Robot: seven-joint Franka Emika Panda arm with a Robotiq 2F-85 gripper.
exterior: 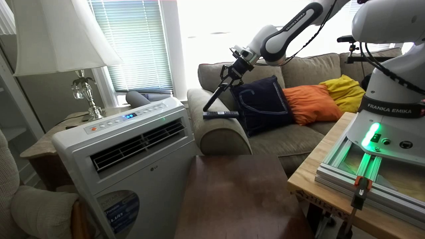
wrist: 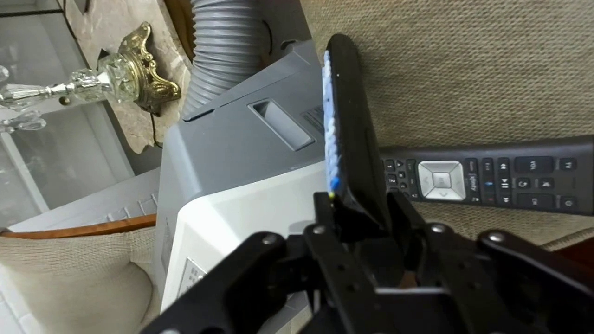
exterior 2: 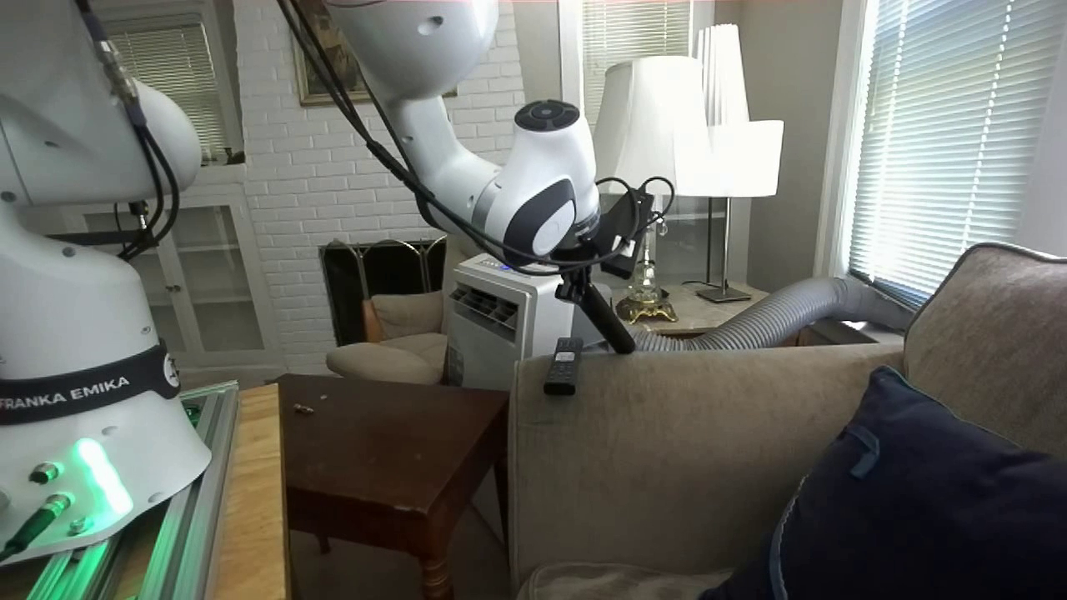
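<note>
A slim black remote (wrist: 356, 122) is clasped at one end by my gripper, its edge lined with pale blue-white bumps in the wrist view. It slants down from the gripper (exterior: 227, 81) in exterior view 1, its free end close over the sofa arm (exterior: 221, 133); whether it touches the cloth I cannot tell. A second dark remote (exterior: 220, 115) lies flat on that armrest, buttons up. In the wrist view this lying remote (wrist: 501, 173) is partly hidden behind the held one. Exterior view 2 puts the held remote (exterior 2: 608, 322) just beside the lying one (exterior 2: 563, 368).
Beside the armrest stands a white portable air conditioner (exterior: 131, 139) with a grey hose (exterior 2: 790, 312). A navy pillow (exterior: 263, 104) leans inside the sofa arm. The brown table (exterior: 243, 195) in front has a mostly clear top. A lamp (exterior: 91, 93) stands behind the air conditioner.
</note>
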